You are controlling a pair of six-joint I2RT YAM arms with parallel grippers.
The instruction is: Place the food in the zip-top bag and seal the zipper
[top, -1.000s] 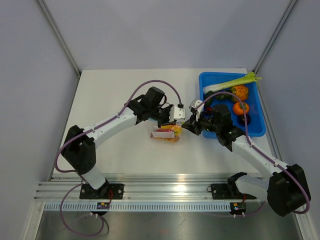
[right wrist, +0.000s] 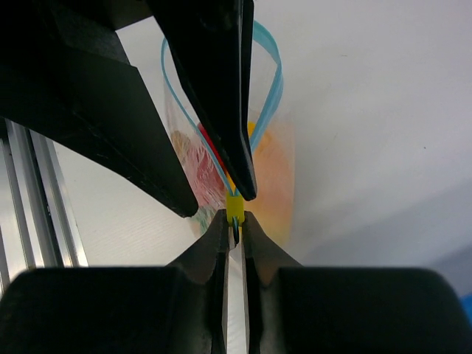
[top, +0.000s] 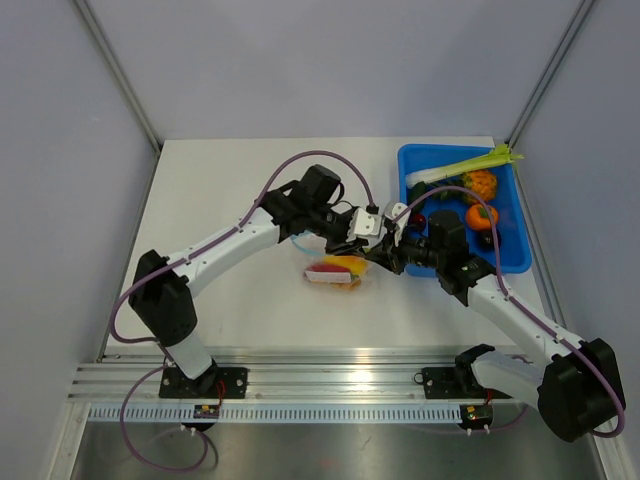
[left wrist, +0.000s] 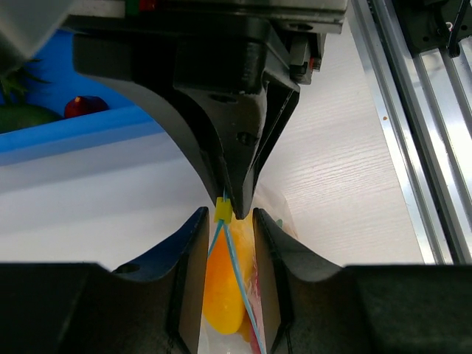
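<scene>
The clear zip top bag (top: 330, 276) lies on the table with yellow, orange and red food inside. Its blue zipper strip (right wrist: 274, 87) forms a loop, spread apart, running to a yellow slider (right wrist: 234, 210) at one end. My right gripper is shut on that yellow slider. From the other side, my left gripper reaches in, its fingers parted on either side of the blue strips just by the slider. The left fingertips almost meet the right ones; whether they touch cannot be told. In the top view both grippers cover the slider.
At the right stands a blue bin (top: 522, 243) with celery (top: 460, 166), an orange fruit (top: 481, 217), cauliflower-like produce (top: 480, 184) and other items. White table shows bare left of the bag and in front of it. The two arms nearly touch.
My left gripper has come right, up close against the right one. The right gripper has shifted slightly toward the front. More of the bag's contents show than a second ago.
</scene>
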